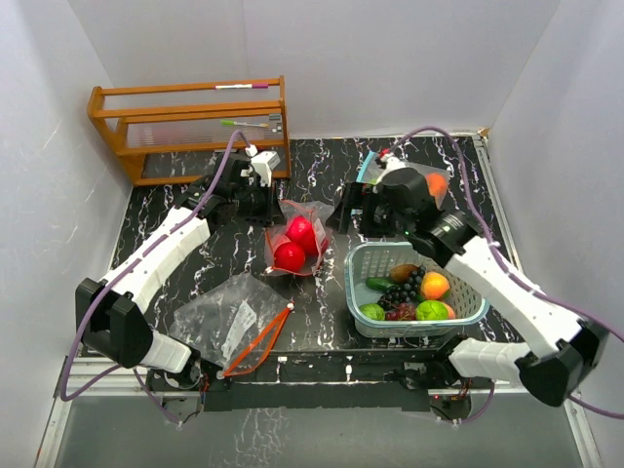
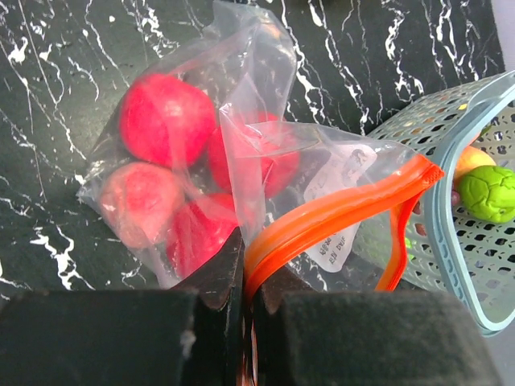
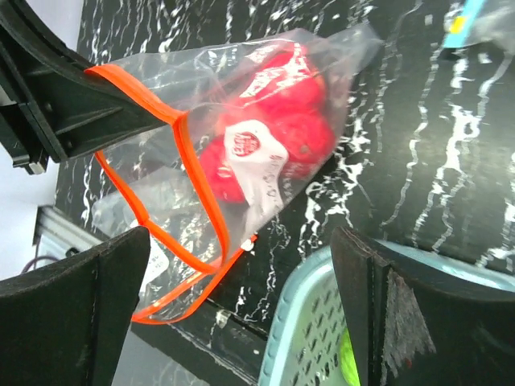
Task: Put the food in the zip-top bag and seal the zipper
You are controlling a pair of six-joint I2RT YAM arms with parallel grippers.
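My left gripper (image 1: pixel 271 213) is shut on the orange zipper rim of a clear bag (image 1: pixel 297 244) holding red round fruits (image 2: pixel 165 119); in the left wrist view the rim (image 2: pixel 338 205) runs up from its fingertips, and in the right wrist view the bag's mouth (image 3: pixel 193 161) gapes. My right gripper (image 1: pixel 346 208) stands open to the right of the bag, nothing between its fingers.
A basket (image 1: pixel 356 292) of mixed produce is at front right. An empty bag (image 1: pixel 224 317) lies front left, another bag with food (image 1: pixel 434 185) behind the right arm. A wooden rack (image 1: pixel 195 86) stands back left.
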